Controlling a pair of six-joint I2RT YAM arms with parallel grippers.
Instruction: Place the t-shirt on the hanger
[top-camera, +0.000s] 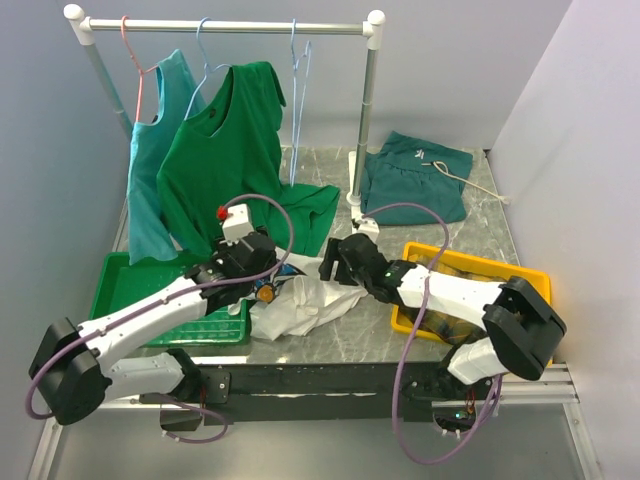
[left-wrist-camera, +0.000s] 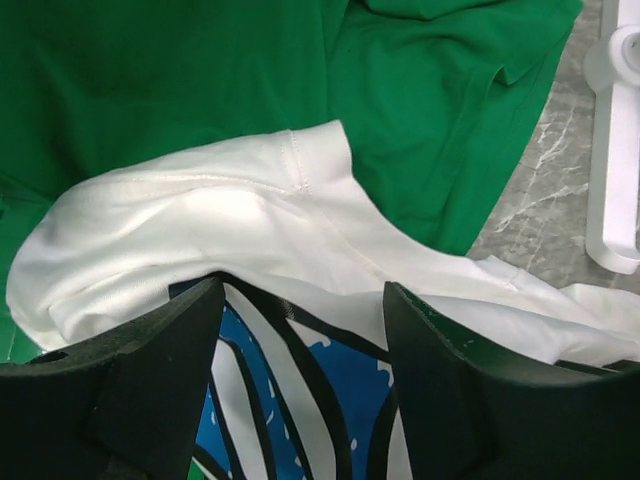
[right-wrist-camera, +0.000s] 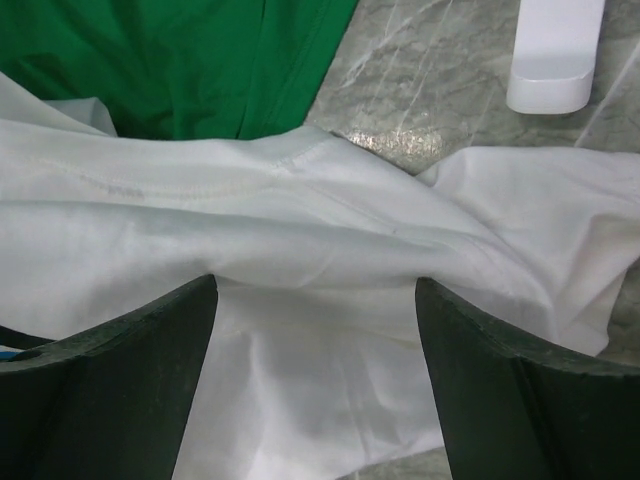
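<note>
A white t-shirt (top-camera: 300, 309) with a blue-and-black print lies crumpled at the front middle of the table, partly hidden by both arms in the top view. Over its printed part, my left gripper is open, with the shirt's fabric (left-wrist-camera: 240, 215) beneath and between the fingertips. My right gripper is part open above the plain white cloth (right-wrist-camera: 300, 370) on the shirt's right side; no grip on it shows. An empty blue hanger (top-camera: 297, 110) hangs from the rail near its right end.
A green shirt (top-camera: 230, 150) and a teal top (top-camera: 163, 150) hang on the rack's rail (top-camera: 240, 28). A green tray (top-camera: 115, 290) stands left, a yellow basket (top-camera: 540, 285) right. Folded teal clothing (top-camera: 412, 180) lies behind. The rack's white foot (left-wrist-camera: 615, 160) is close by.
</note>
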